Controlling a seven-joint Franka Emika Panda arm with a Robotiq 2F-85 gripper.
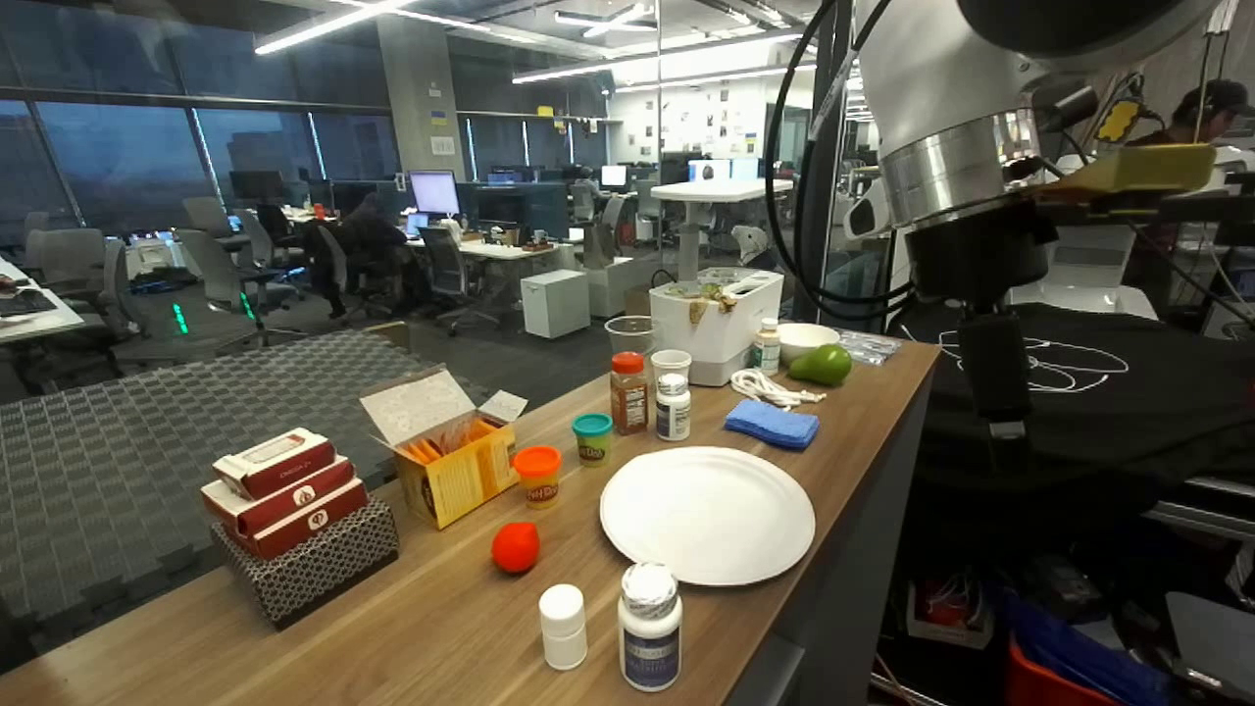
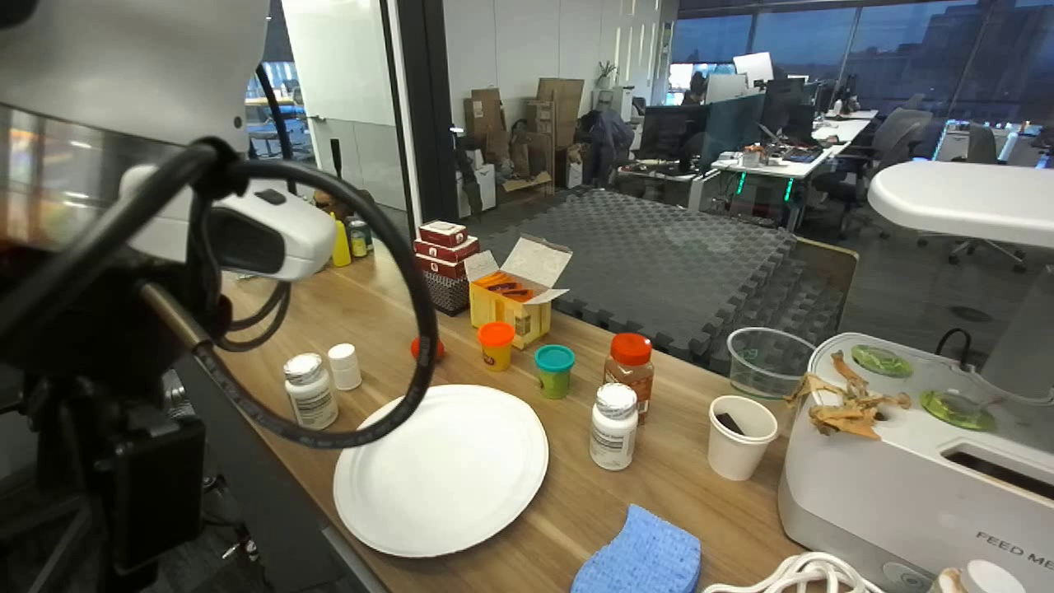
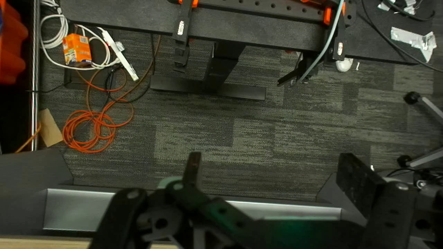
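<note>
Off the right edge of the counter, my gripper [image 1: 1006, 429] hangs downward over the floor. In the wrist view the gripper is open, its fingers wide apart with only carpet below and nothing between them. On the counter lies an empty white plate [image 1: 707, 516]. Near it are a red round object [image 1: 515, 548], an orange-lidded Play-Doh tub [image 1: 537, 476], a teal-lidded tub [image 1: 591, 437], a blue cloth or sponge [image 1: 772, 424] and a large white bottle [image 1: 649, 626] with a small white bottle [image 1: 562, 626] beside it.
An open yellow box [image 1: 461, 465] and stacked red boxes [image 1: 282, 488] line the far side. A red-capped jar [image 2: 629, 371], a white bottle [image 2: 613, 427], a paper cup [image 2: 741, 435] and a white appliance [image 2: 909, 474] crowd the other end. A black cable loop [image 2: 426, 326] hangs from the arm.
</note>
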